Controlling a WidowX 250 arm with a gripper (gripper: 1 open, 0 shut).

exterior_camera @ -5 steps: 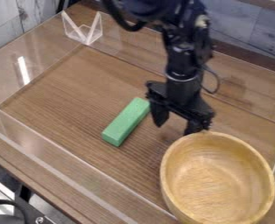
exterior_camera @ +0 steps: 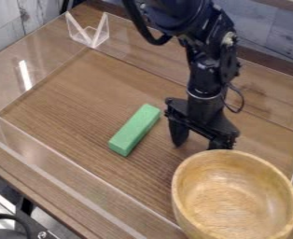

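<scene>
A black robot arm reaches down from the top middle, and its gripper (exterior_camera: pixel 202 137) is low over the wooden table, open, between a green block and a yellow bowl. The green block (exterior_camera: pixel 134 130) lies to the gripper's left, apart from it. The large pale yellow bowl (exterior_camera: pixel 236 196) sits at the lower right, just in front of the gripper. Whether anything small lies under the gripper is hidden.
The bare table (exterior_camera: pixel 62 121) is clear on the left and behind the arm. A clear plastic holder (exterior_camera: pixel 90 30) stands at the top left edge. A dark cable or ring shows at the bottom left corner.
Since a second ago the gripper has moved a little to the right, away from the green block. In the last second it has moved very little.
</scene>
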